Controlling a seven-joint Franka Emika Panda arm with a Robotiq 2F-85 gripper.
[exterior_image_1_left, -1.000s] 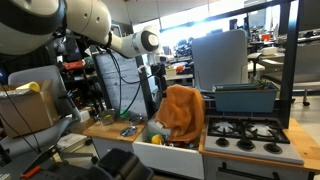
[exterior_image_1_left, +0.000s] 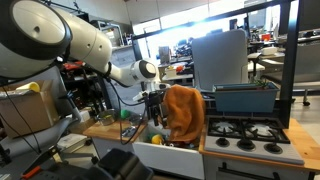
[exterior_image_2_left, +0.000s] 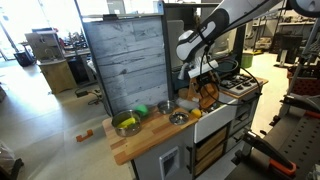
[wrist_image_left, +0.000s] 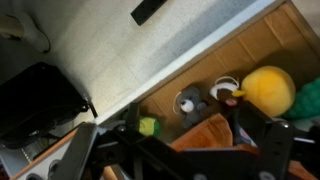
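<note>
My gripper is open above an open white drawer (exterior_image_1_left: 180, 161), pointing down with its fingers spread. Between and just beyond the fingertips, the wrist view shows a small grey toy (wrist_image_left: 190, 103) and an orange-brown cloth (wrist_image_left: 207, 133). A yellow rounded toy (wrist_image_left: 270, 90) lies to the right, beside a green item (wrist_image_left: 308, 100). Another yellow-green thing (wrist_image_left: 149, 126) shows near the left finger. From outside, the cloth (exterior_image_1_left: 184, 112) stands draped upright at the drawer's back, close beside the gripper (exterior_image_1_left: 156, 112). Whether the fingers touch anything cannot be told.
Right of the drawer sits a stovetop (exterior_image_1_left: 252, 138), with a blue-green bin (exterior_image_1_left: 247, 98) behind it. Metal bowls (exterior_image_2_left: 126, 122) rest on the wooden counter (exterior_image_2_left: 137, 147) to the left. A tall grey panel (exterior_image_1_left: 222, 61) rises behind the cloth.
The arm has come down from well above the drawer, bringing the gripper low beside the orange cloth. The cloth and the drawer look unmoved.
</note>
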